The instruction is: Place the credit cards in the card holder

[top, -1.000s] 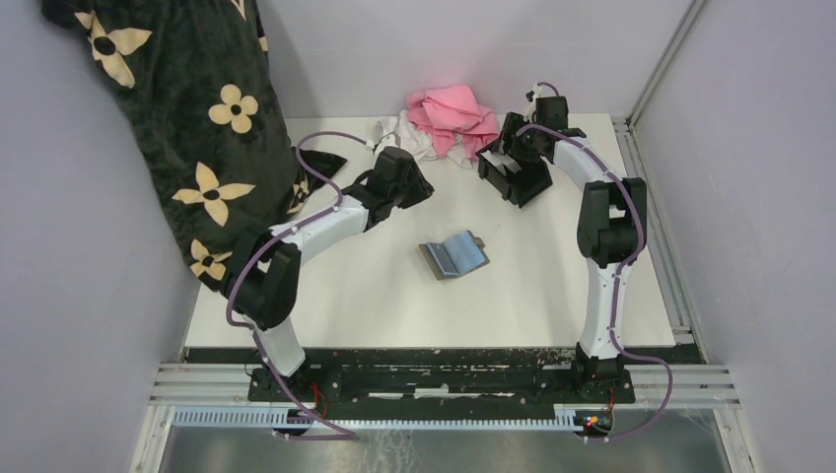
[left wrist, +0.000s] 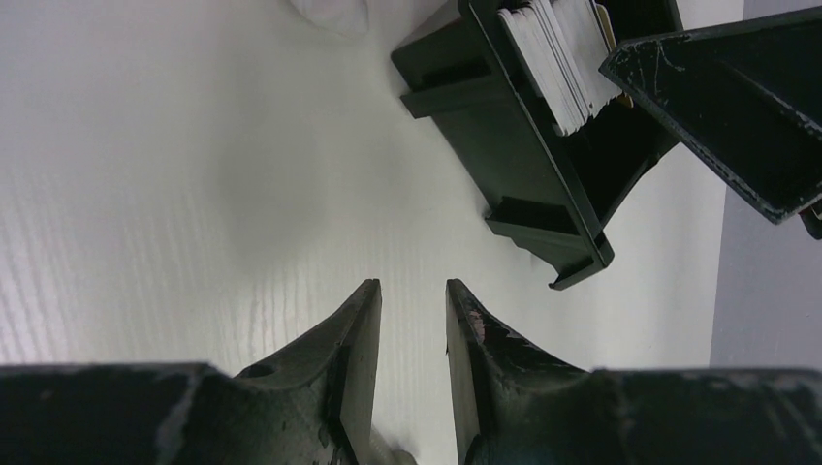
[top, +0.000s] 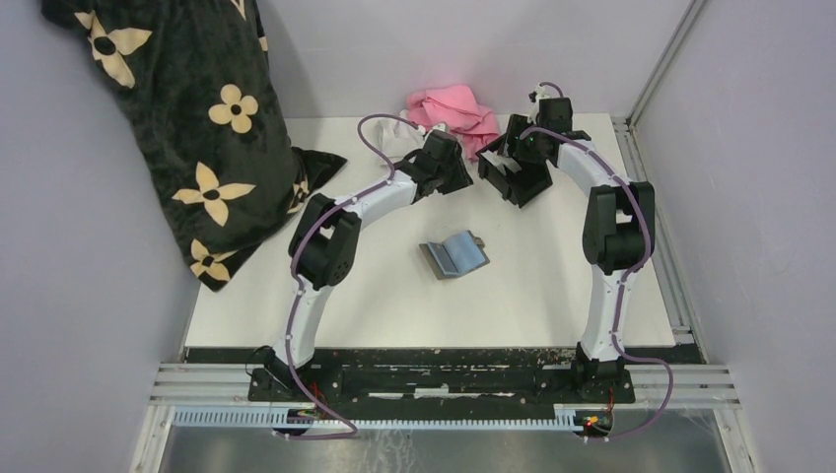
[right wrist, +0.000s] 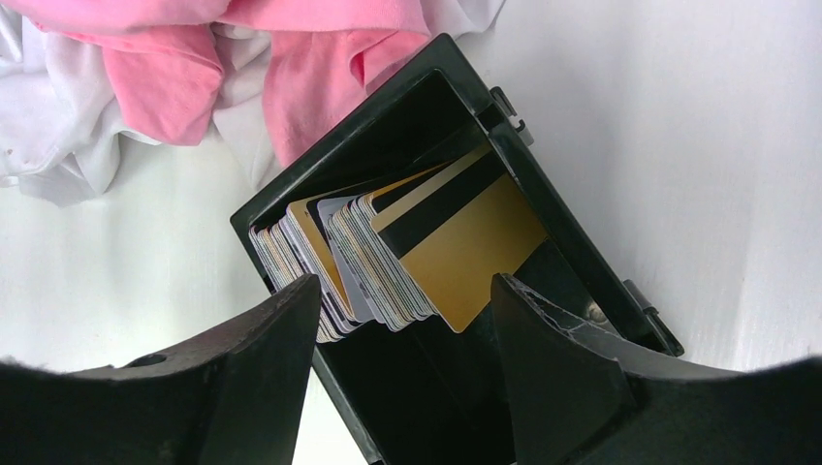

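Note:
In the right wrist view, a stack of credit cards point(right wrist: 378, 262) leans inside a black box point(right wrist: 407, 387), with a gold card point(right wrist: 480, 247) foremost. My right gripper is over the box, its fingers parted and no card held between them. The card holder point(top: 463, 252) lies spread on the table, blue-grey inside, nearer the front than the box. To the box's left hangs my left gripper, its fingertips a little apart with only bare table showing through the gap. The same cards point(left wrist: 562, 58) show in the box at the left wrist view's upper right.
Pink cloth point(top: 453, 113) and white cloth point(top: 394, 138) are heaped behind the left gripper, beside the box. A dark flowered blanket point(top: 197, 148) covers the left side. The table point(top: 532, 296) is clear around the card holder.
My left arm has swung right and slightly back, bringing its gripper closer to the box. The right arm has barely shifted over the box; box and card holder stay put.

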